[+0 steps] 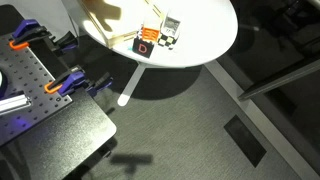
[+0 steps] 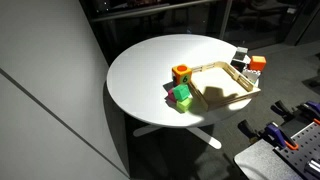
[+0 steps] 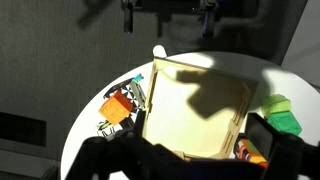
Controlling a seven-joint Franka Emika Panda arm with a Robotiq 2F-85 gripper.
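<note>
An empty, shallow wooden tray lies on the white oval table. In the wrist view my gripper spans the lower part of the tray, its dark fingers far apart with nothing between them. Left of the tray there, an orange block sits among black-and-white patterned pieces. To the right are a green block and a red-orange block, partly covered by a finger. The second exterior view shows a yellow-and-red block near the green block. Neither exterior view shows the gripper.
A grey block and a white patterned block crowd the tray's right side. Much of the tabletop on the left is bare. A dark perforated base with orange-and-blue clamps stands beside the table.
</note>
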